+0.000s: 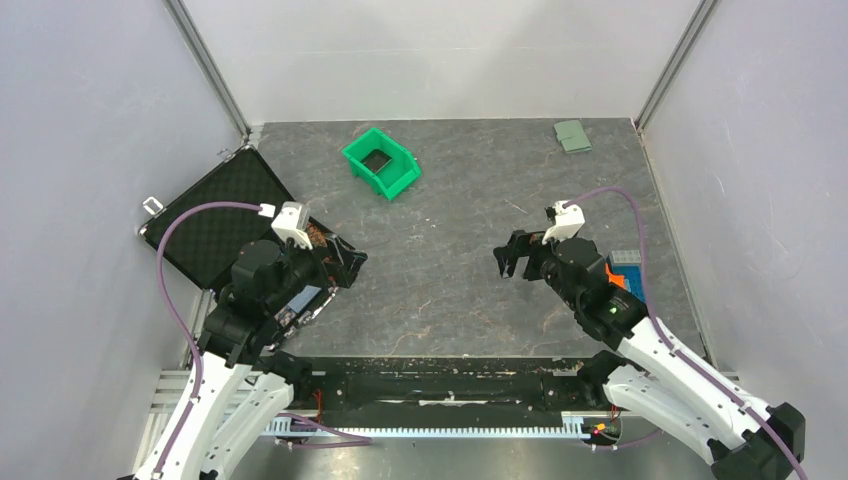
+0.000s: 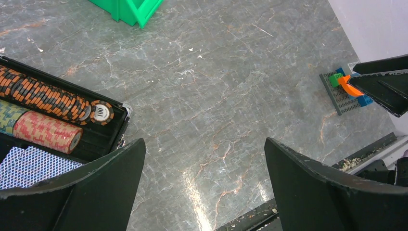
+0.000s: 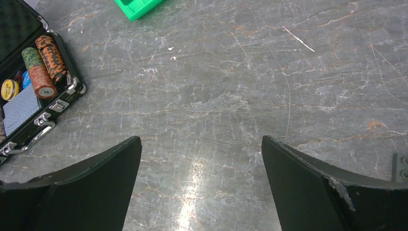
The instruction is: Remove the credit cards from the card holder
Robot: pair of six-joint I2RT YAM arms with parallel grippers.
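A flat sage-green piece, possibly the card holder, lies at the back right of the table in the top view. Inside the green basket at the back rests a small dark flat item; what it is, I cannot tell. No cards show clearly as credit cards. Over the table's left side, by the poker case, my left gripper is open and empty. My right gripper hangs open right of the middle, its fingers wide apart over bare table. Both are well away from the sage-green piece.
An open black case with poker chips fills the left side, partly beneath my left arm. At the right edge, a building-brick plate carries orange and blue pieces, partly hidden by my right arm. The table's middle is clear.
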